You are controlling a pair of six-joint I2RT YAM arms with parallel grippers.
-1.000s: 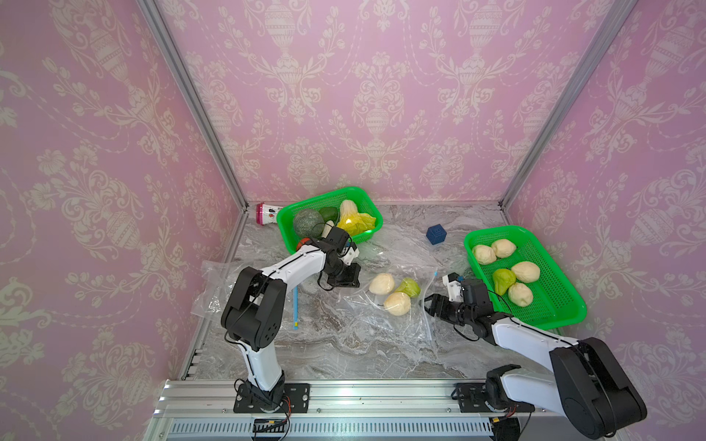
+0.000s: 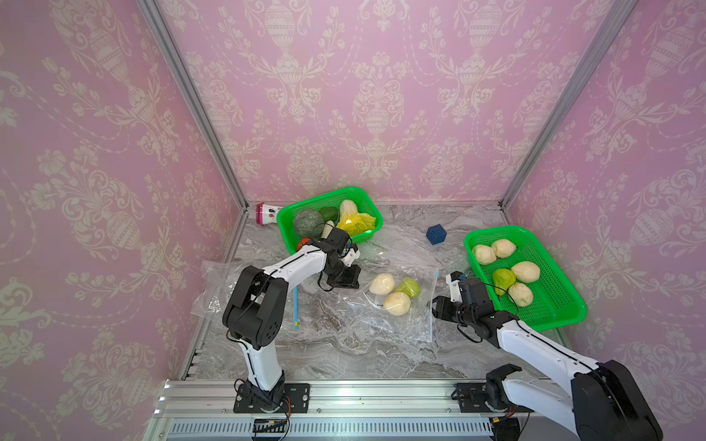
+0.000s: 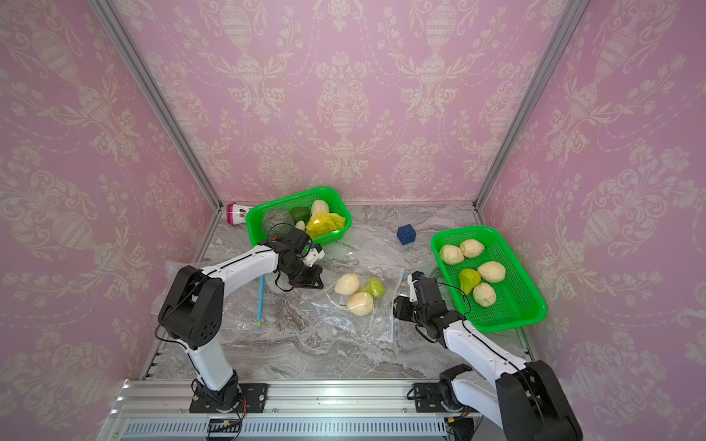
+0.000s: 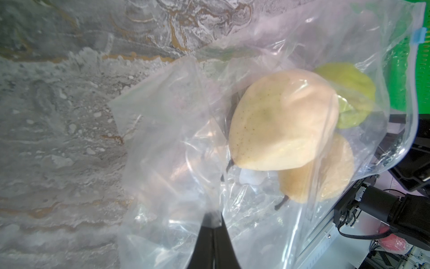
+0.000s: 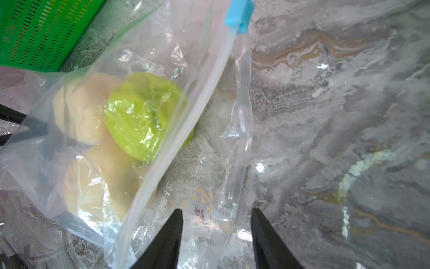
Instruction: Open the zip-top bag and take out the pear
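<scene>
A clear zip top bag [image 2: 354,312] lies on the marble table holding two pale pears [image 4: 282,118] and a green one [image 5: 145,116]. Its zip strip [image 5: 179,134] with a blue slider [image 5: 237,15] runs along the right end. My left gripper is shut over the bag's left part, seen through plastic in its wrist view; whether plastic is between the fingers I cannot tell. My right gripper is open just beyond the zip end, with fingertips apart and nothing clearly between them.
A green basket of produce [image 2: 323,197] stands at the back left, another basket [image 2: 559,294] with pears at the right. A blue cube [image 2: 436,233] sits at the back. Another bag [image 2: 214,290] lies at the left. The front middle is fairly clear.
My right gripper moved right, away from the green pear. The bag's right end shifted a little. The left arm is still.
</scene>
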